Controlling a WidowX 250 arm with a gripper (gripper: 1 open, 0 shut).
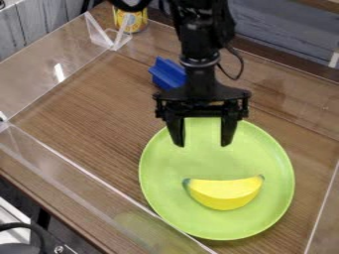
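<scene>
A black gripper (201,129) hangs open over the back half of a round green plate (166,174), its two fingers apart with nothing seen between them. On the front half of the plate lies a yellow banana-shaped piece (225,194), below the fingertips in the view and apart from them. A blue object (167,72) stands behind the gripper to the left, partly hidden by the arm.
A yellow item (130,21) sits at the back left near a clear plastic wall. The wooden floor (79,124) left of the plate is clear; transparent walls border it at left and front.
</scene>
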